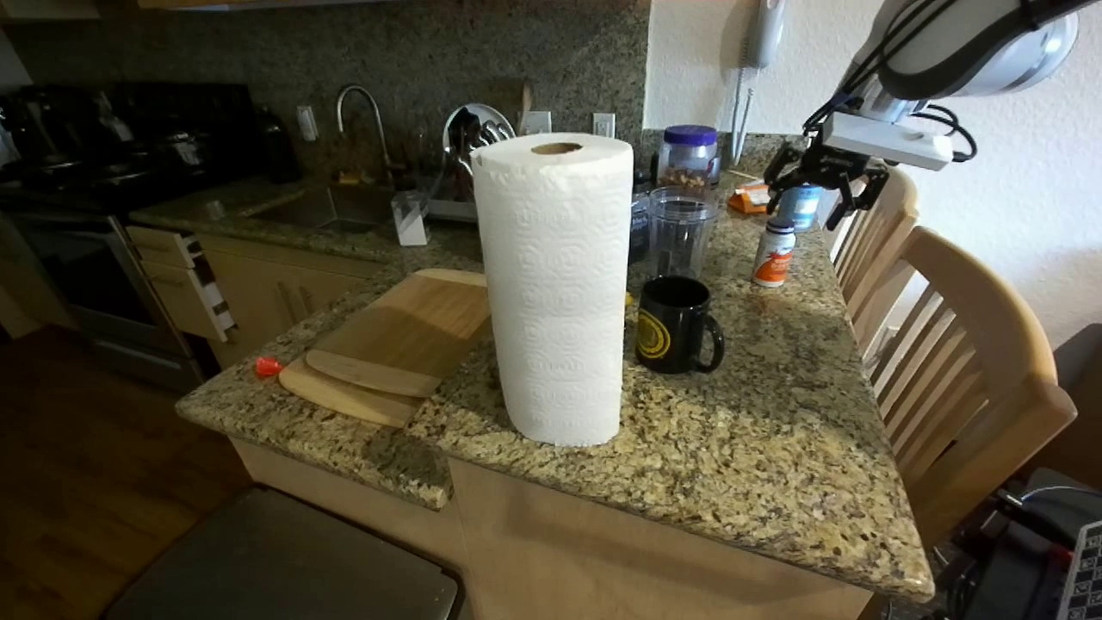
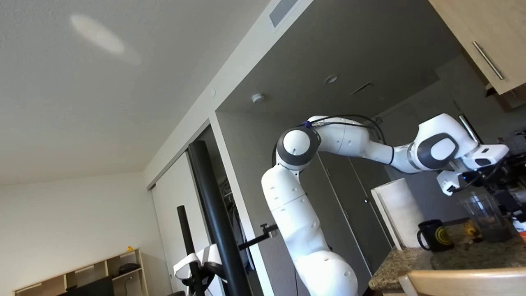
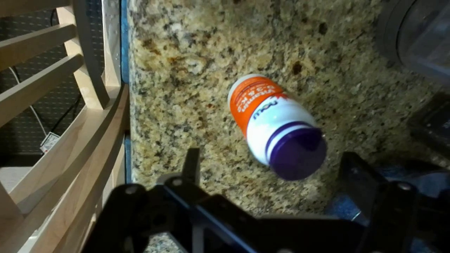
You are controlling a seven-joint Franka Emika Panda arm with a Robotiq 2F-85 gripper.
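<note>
My gripper (image 1: 828, 211) is open above the far right part of the counter, with nothing between its fingers. In the wrist view its two black fingertips (image 3: 192, 165) stand wide apart at the bottom. A white pill bottle (image 3: 270, 122) with an orange label and a purple cap stands upright on the granite, apart from the fingers. That same bottle (image 1: 774, 254) appears just below and left of my gripper in exterior view 1. In exterior view 2 the gripper's fingers are dark and hard to make out at the right edge.
A clear plastic cup (image 1: 682, 232), a black mug (image 1: 673, 325) and a tall paper towel roll (image 1: 558, 300) stand left of the bottle. A blue container (image 1: 801, 206) is behind it. Wooden chairs (image 1: 971, 341) line the counter's right edge. The front right counter is bare.
</note>
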